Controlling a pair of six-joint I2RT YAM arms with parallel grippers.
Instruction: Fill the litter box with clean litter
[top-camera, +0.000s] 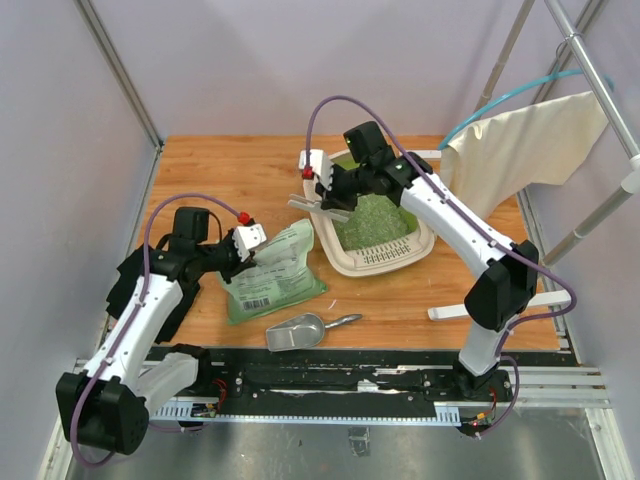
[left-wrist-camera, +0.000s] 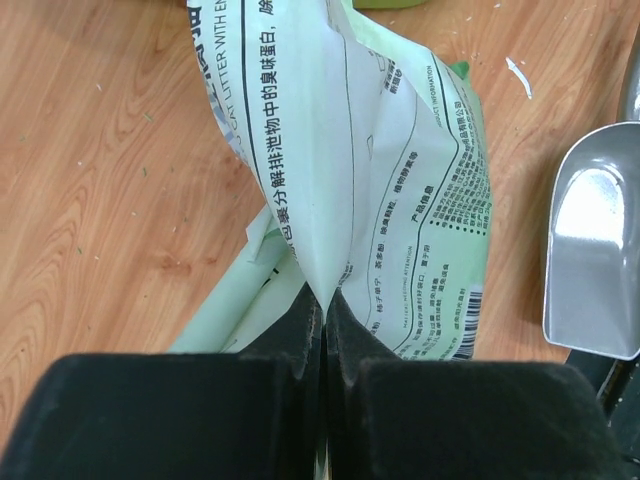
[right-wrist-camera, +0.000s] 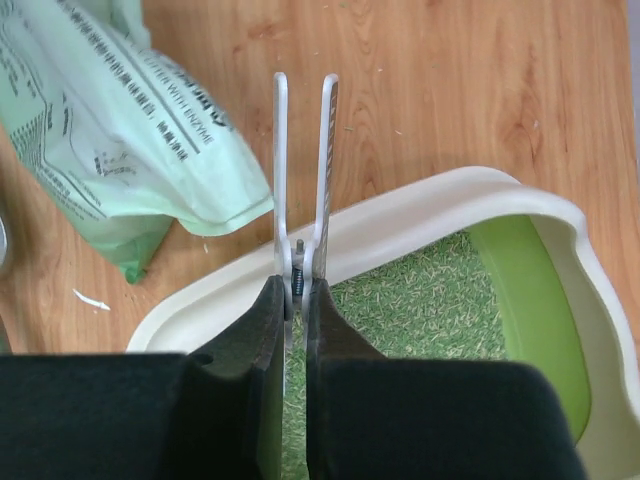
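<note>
A green and white litter bag (top-camera: 272, 272) lies on the table's left half. My left gripper is shut on the gathered film of the bag's upper part. Over the near-left rim of the litter box (top-camera: 385, 262), my right gripper is shut on a two-pronged grey clip (right-wrist-camera: 281, 165), whose prongs point away from the fingers toward the bag's side. Green pellet litter (right-wrist-camera: 425, 298) covers the box floor. The metal scoop (top-camera: 297, 332) rests on the wood in front of the bag. Whether the bag's mouth is open cannot be told.
A black cloth or bag (top-camera: 180, 300) lies behind the left arm. Cream cloth (top-camera: 520, 150) hangs at the back right. A white bar (top-camera: 450, 312) lies at the right front. Bare wood (top-camera: 230, 165) shows at the back left.
</note>
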